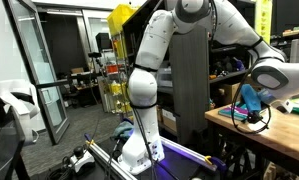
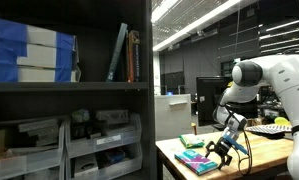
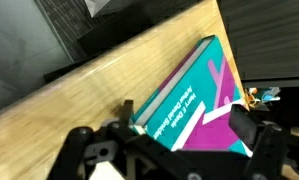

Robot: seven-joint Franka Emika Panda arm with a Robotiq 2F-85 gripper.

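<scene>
A teal and magenta book (image 3: pixel 194 108) with a white band of lettering lies flat on the wooden table (image 3: pixel 109 88), its spine side towards the upper left in the wrist view. My gripper is open, its dark fingers spread apart over the near end of the book. Nothing shows clamped between them, and whether either finger touches the book is hard to tell. From exterior view 2, the gripper (image 2: pixel 221 157) is low at the table, just right of the colourful books (image 2: pixel 199 164). Exterior view 1 partly hides the fingers behind the blue wrapping (image 1: pixel 251 99).
A green item (image 2: pixel 193 142) lies farther back on the table. Left of the work table stands a dark shelf (image 2: pixel 94 105) with white boxes and bins. Bare wood is free beside the book in the wrist view, up to the table's edge.
</scene>
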